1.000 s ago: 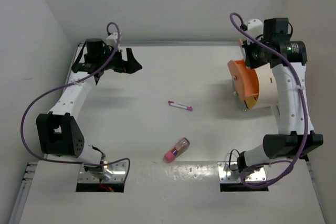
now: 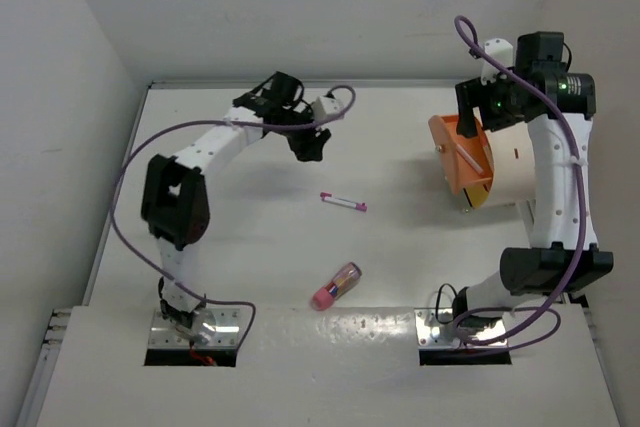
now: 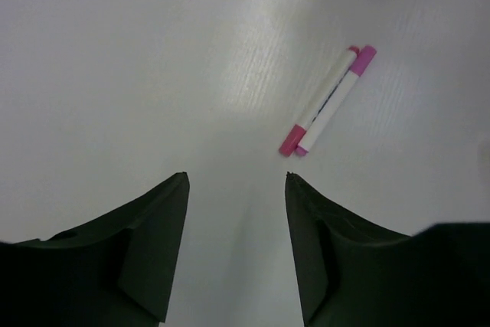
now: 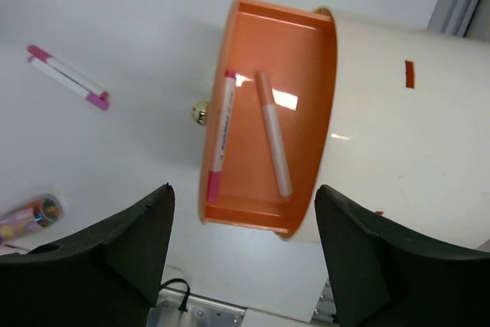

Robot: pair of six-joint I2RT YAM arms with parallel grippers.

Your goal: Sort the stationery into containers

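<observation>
Two pink-capped white markers (image 2: 343, 201) lie side by side on the table; the left wrist view shows them (image 3: 334, 101) ahead of my left gripper, whose fingers are apart and empty. In the top view that gripper (image 2: 308, 139) is above and left of them, blurred. The container's orange tray (image 4: 268, 44) holds a pink-capped marker (image 4: 223, 125) and a lighter pen (image 4: 274, 132). My right gripper hangs open above this container, nothing between its fingers.
A tube with a pink lid (image 2: 336, 286) lies near the front edge. The container has a curved cream body (image 4: 406, 135) on the table's right side. The middle and left of the table (image 2: 250, 227) are otherwise clear.
The left arm has swung rightward from the left side toward the markers. The right gripper, over the container a second ago, is still there at about the same height, and a pen shows inside.
</observation>
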